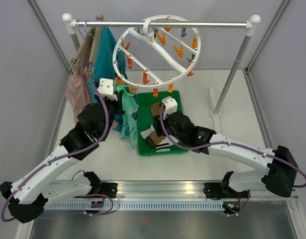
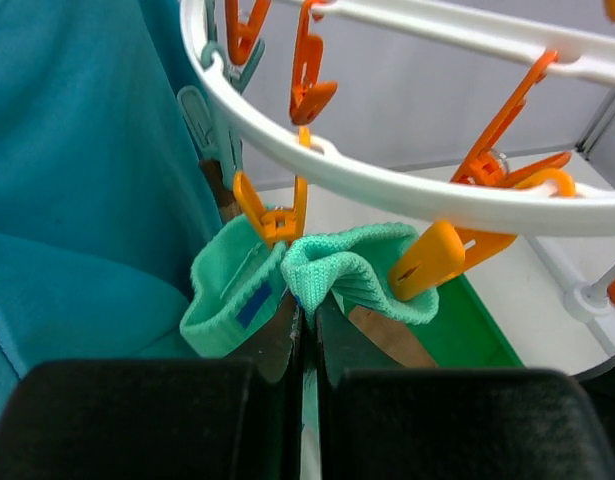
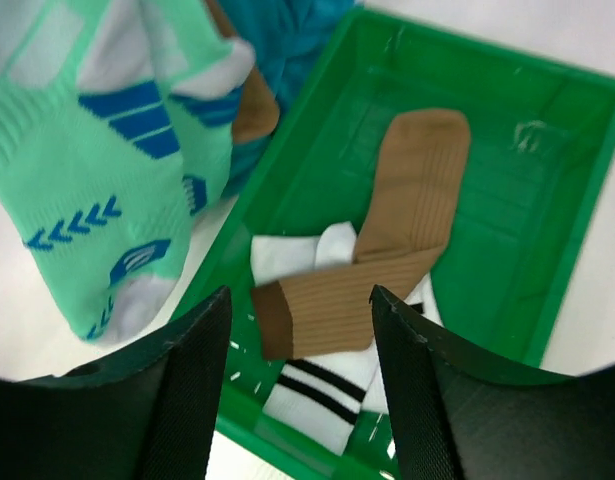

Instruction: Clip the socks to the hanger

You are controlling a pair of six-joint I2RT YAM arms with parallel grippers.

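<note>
A teal-green sock (image 2: 352,270) is pinched in my left gripper, just under the white clip hanger (image 1: 182,71); beside it an orange clip (image 2: 432,260) touches or grips the fabric, which I cannot tell apart. The sock hangs down with blue markings in the right wrist view. My right gripper is part open above the green bin (image 3: 507,220), empty, over brown socks (image 3: 417,180) and white striped socks (image 3: 312,405).
Teal cloth (image 1: 103,55) and pink garments (image 1: 77,94) hang on the left of the rail (image 1: 207,25). The floor right of the bin is clear apart from the stand's foot (image 1: 214,109).
</note>
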